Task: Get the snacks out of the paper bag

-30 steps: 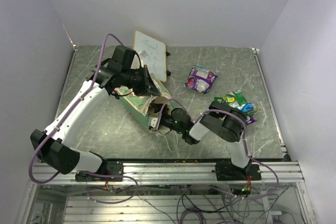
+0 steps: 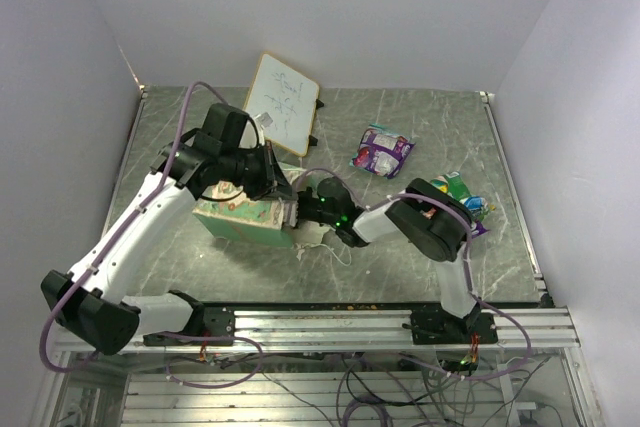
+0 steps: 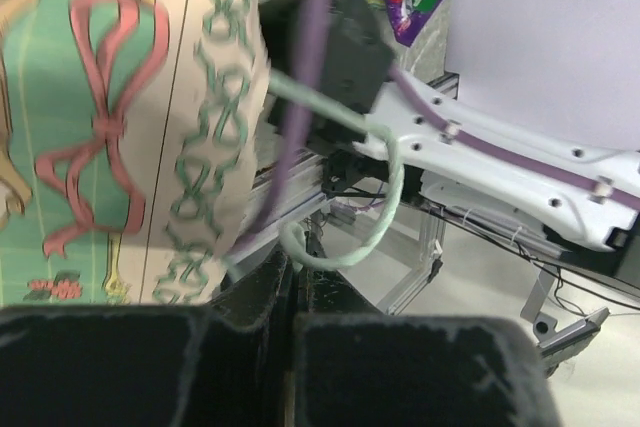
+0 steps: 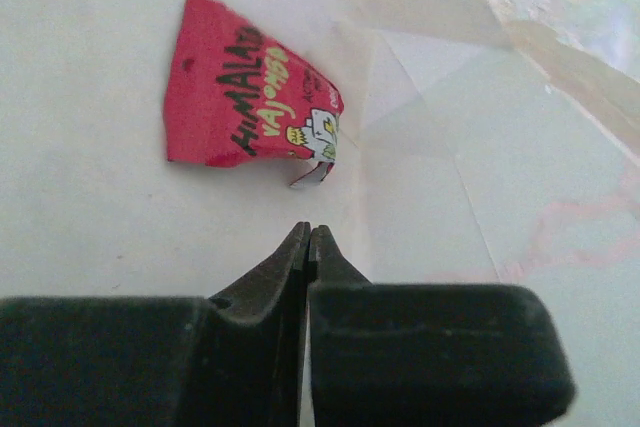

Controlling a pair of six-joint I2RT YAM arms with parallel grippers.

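Observation:
The paper bag, green and cream with printed ribbons, lies on its side under my left arm. My left gripper is shut on the bag's pale green cord handle, which loops up from the fingertips. Inside the bag, a small red snack packet with dark and yellow lettering lies on the pale inner paper. My right gripper is shut with nothing between its fingers. The packet sits just beyond and above the fingertips in the right wrist view, apart from them. From the top, the right gripper's tips are hidden by the bag.
A purple snack bag lies at the back centre of the grey table. Several more packets, one a green bag, lie at the right, partly under my right arm. A whiteboard stands behind the bag. Bare table separates these.
My right gripper has gone from open around the red packet to shut, and the packet now lies ahead of it. Its fingers missed the red packet as they closed, leaving it inside the paper bag. My left arm has moved lower, and the bag has shifted and tilted with it.

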